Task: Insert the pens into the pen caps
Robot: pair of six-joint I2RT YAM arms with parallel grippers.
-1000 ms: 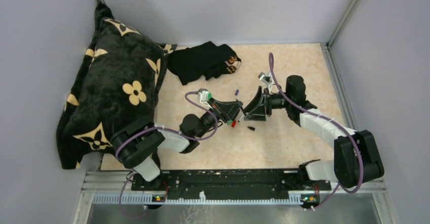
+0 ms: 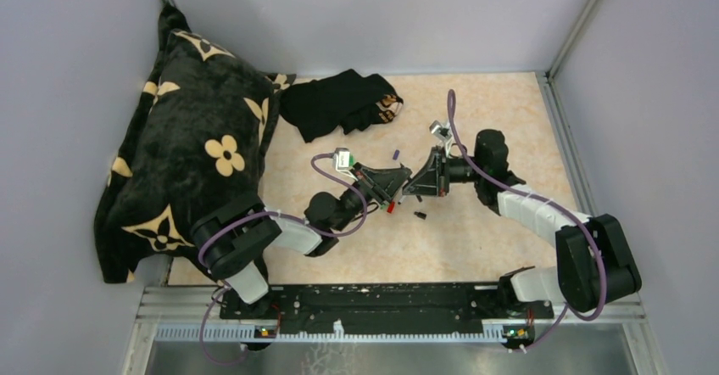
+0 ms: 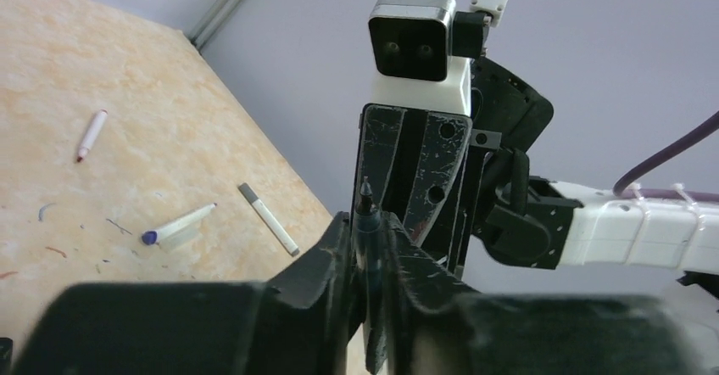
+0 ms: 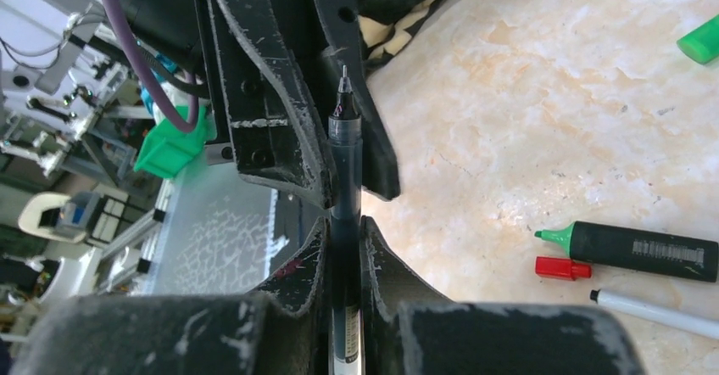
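Note:
A dark pen (image 4: pixel 346 171) with a bare thin tip stands nearly upright in the right wrist view. My right gripper is shut on its lower part. Around the same pen are the fingers of my left gripper, one on each side; whether they press on it cannot be told. The two grippers meet tip to tip over the table's middle in the top view. On the table, a green highlighter (image 4: pixel 644 250) lies uncapped beside a red cap (image 4: pixel 562 268), and a green cap (image 4: pixel 702 40) lies further off.
Other uncapped markers lie about: a white pen (image 4: pixel 657 311), a blue-tipped marker (image 3: pixel 180 224), a pink one (image 3: pixel 91 135) and a grey-ended one (image 3: pixel 270 220). A black cloth (image 2: pixel 339 103) and a large cushion (image 2: pixel 191 137) cover the upper left. The table's right side is clear.
The right gripper's fingers, spread apart about a second ago, have closed on the pen. Both grippers have drawn slightly together, the right one moving a little left.

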